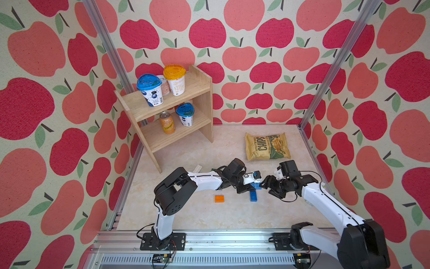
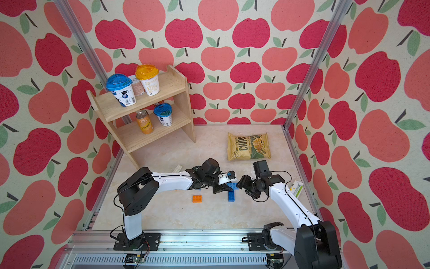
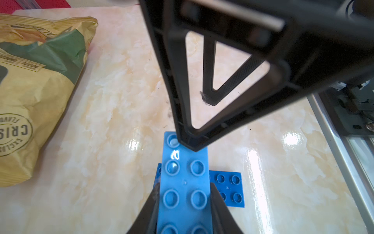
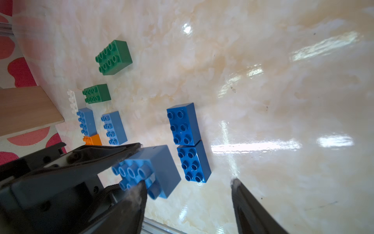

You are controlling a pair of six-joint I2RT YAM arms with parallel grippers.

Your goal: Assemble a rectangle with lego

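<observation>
A light blue brick (image 3: 185,175) is clasped in my left gripper, shut on its sides and held above the table. Below it, two dark blue bricks (image 4: 183,124) lie end to end on the tabletop, with hardly any gap between them. My right gripper is part open, and its space between the fingertips is empty; the light blue brick shows beside one finger. In the left wrist view, a black right finger (image 3: 194,138) overlaps the far end of that brick; whether they touch I cannot tell.
Loose on the table are two green bricks (image 4: 116,57), more light blue bricks (image 4: 114,128), a white brick (image 4: 76,102) and two orange bricks (image 1: 219,198). A chip bag (image 1: 267,146) lies behind; a wooden shelf (image 1: 179,132) stands back left. The front table area is open.
</observation>
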